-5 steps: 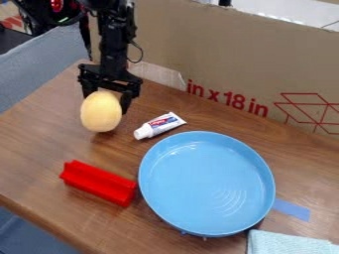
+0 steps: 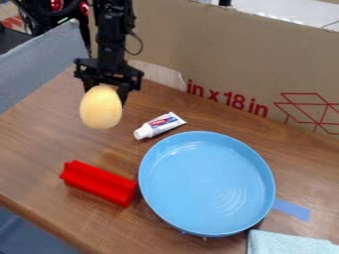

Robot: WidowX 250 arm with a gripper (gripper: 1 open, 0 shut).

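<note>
My black gripper (image 2: 103, 87) hangs at the upper left of the camera view, shut on a pale yellow oval object (image 2: 101, 107), held above the wooden table at the left of the toothpaste tube (image 2: 159, 125). A light blue plate (image 2: 205, 184) sits on the right half of the table, and a red block (image 2: 97, 183) lies at the front left, beside the plate.
A cardboard wall (image 2: 239, 55) stands along the back. A folded light blue cloth (image 2: 288, 244) lies at the front right corner, near a strip of blue tape (image 2: 291, 209). The table's left part (image 2: 47, 129) is clear but for the red block.
My gripper and the yellow object have risen slightly since a second ago. The plate, tube and red block have not moved.
</note>
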